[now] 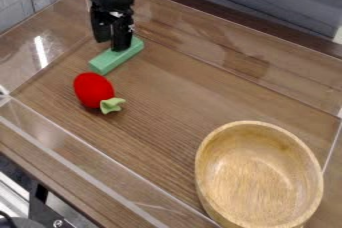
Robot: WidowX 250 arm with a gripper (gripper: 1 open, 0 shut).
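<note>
My black gripper (112, 34) reaches down from the top of the camera view, open, over the far end of a green rectangular block (115, 59) on the wooden table. A red strawberry-like object (95, 91) with a pale green stem lies nearer, below the block. Whether the fingers touch the block cannot be told.
A large tan wooden bowl (259, 174) takes up the lower right. The middle and upper right of the table (221, 67) are clear, with a grey wall along the back right. Some dark cabling sits at the bottom left edge.
</note>
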